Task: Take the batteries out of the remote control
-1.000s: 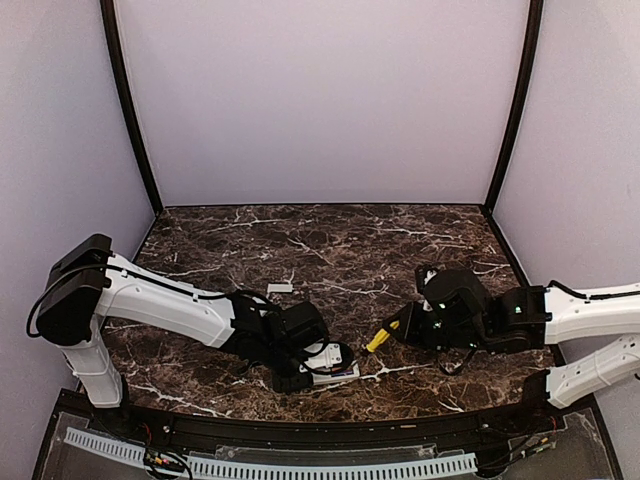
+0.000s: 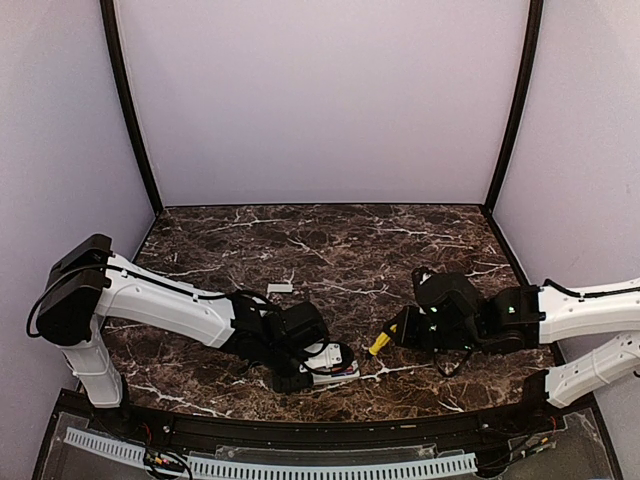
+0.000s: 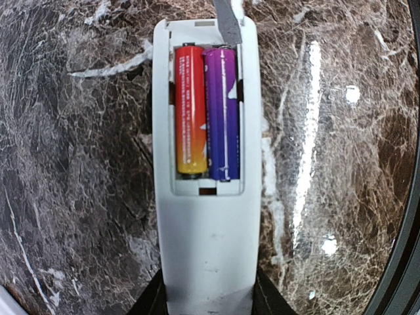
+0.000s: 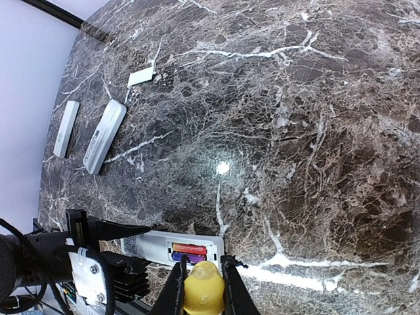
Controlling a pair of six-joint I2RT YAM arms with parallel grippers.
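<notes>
A white remote control (image 3: 210, 243) lies with its battery compartment open upward, my left gripper shut on its near end. Inside sit a red-orange battery (image 3: 190, 111) and a purple battery (image 3: 221, 111), side by side. My right gripper is shut on a yellow-handled tool (image 2: 380, 343). In the left wrist view the tool's flat grey tip (image 3: 228, 25) is over the remote's far end, by the top of the purple battery; whether it touches, I cannot tell. In the right wrist view the yellow handle (image 4: 203, 289) hides part of the scene below.
A small white piece (image 4: 140, 77) lies farther back on the dark marble table. Left of it are a white remote-like object (image 4: 105, 138) and a narrow white strip (image 4: 65, 129). The table's middle and right are clear.
Over the last second the right gripper and its yellow tool have shifted slightly, the handle now a little nearer the front. The left arm and the remote have not visibly moved.
</notes>
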